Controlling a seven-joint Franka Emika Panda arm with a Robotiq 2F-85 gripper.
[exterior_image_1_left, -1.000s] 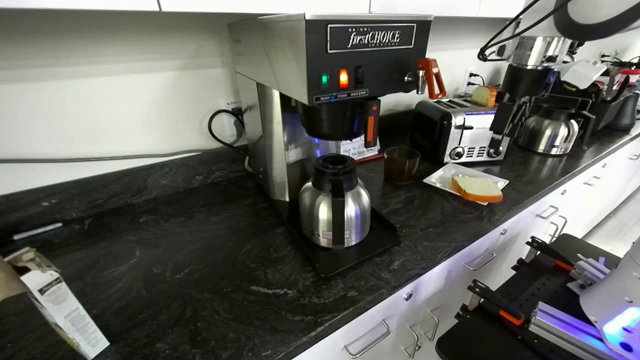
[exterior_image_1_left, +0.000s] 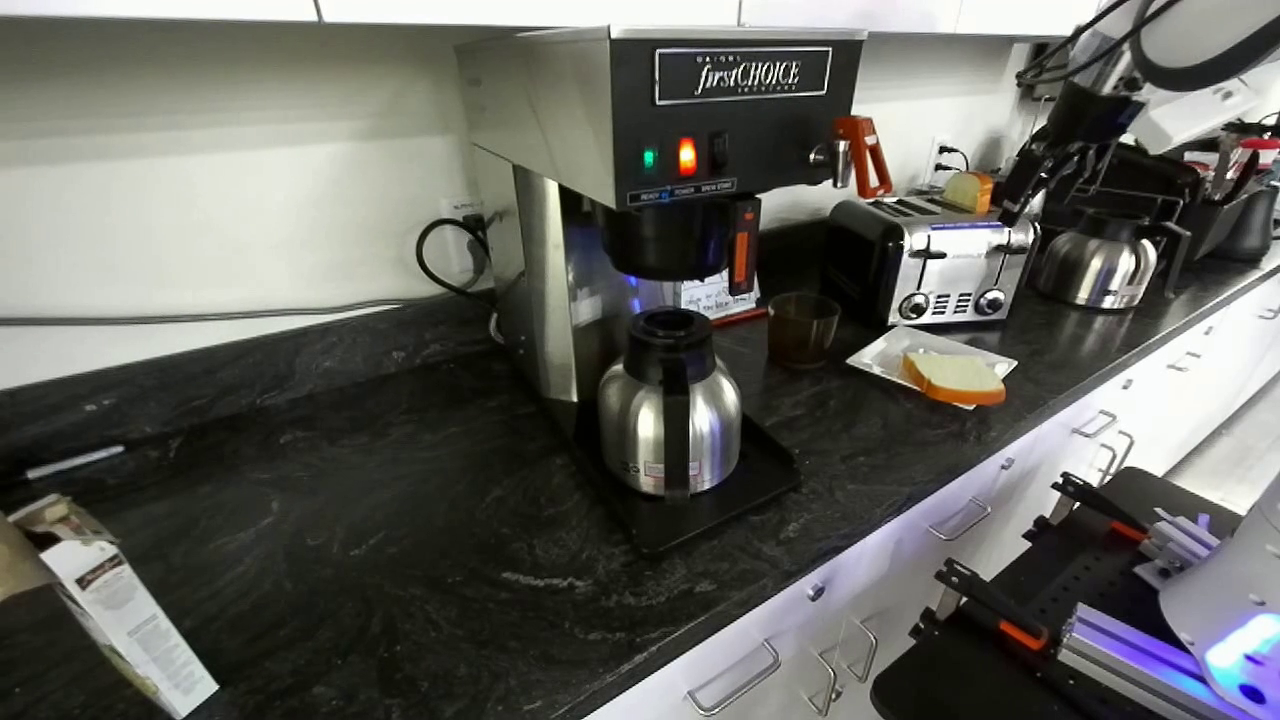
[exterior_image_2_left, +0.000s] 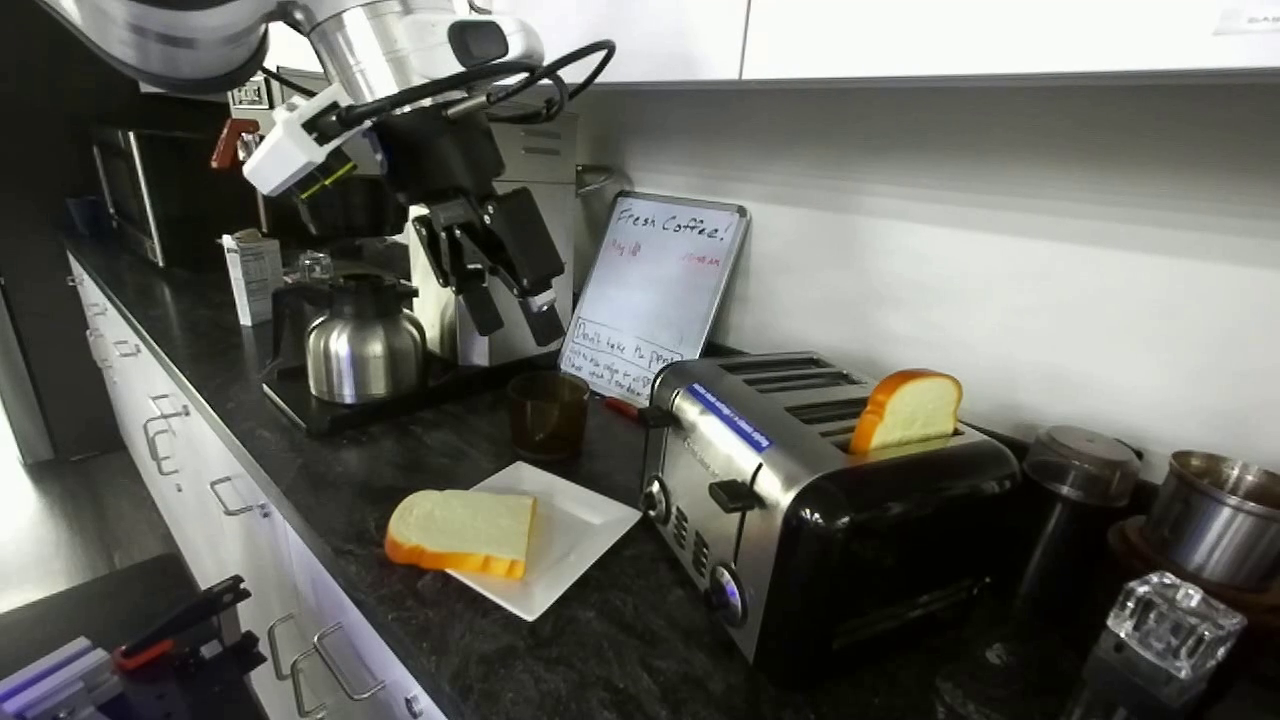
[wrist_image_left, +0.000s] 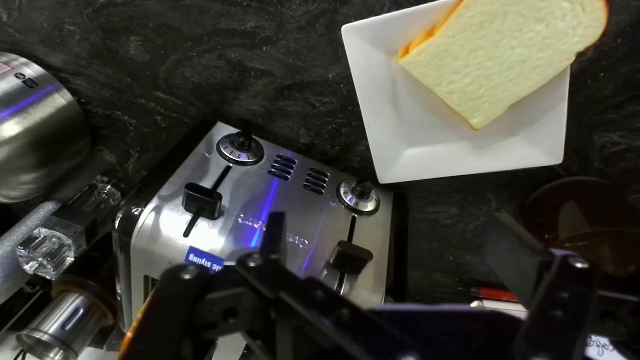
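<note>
My open gripper (exterior_image_2_left: 516, 322) hangs above the counter with nothing between its fingers. In the wrist view its two dark fingers (wrist_image_left: 276, 237) stand far apart, over the toaster's front side. The silver and black toaster (exterior_image_2_left: 768, 462) has one bread slice (exterior_image_2_left: 914, 410) sticking up from a slot. A second slice (exterior_image_2_left: 468, 528) lies on the square white plate (exterior_image_2_left: 576, 528), partly overhanging its edge. In exterior view 1 the gripper (exterior_image_1_left: 1017, 214) appears in front of the toaster's upper right corner.
Beside the plate stands a brown glass cup (exterior_image_2_left: 548, 414), with a whiteboard (exterior_image_2_left: 660, 288) behind it against the coffee maker. A steel carafe (exterior_image_1_left: 669, 414) sits on the coffee maker's base. Another carafe (exterior_image_1_left: 1098, 260) stands past the toaster. Counter space left of the coffee maker is largely clear.
In exterior view 1 my gripper has moved up and slightly right, tilting more, and uncovers the toaster's right knob. Bread, plate and toaster look unmoved.
</note>
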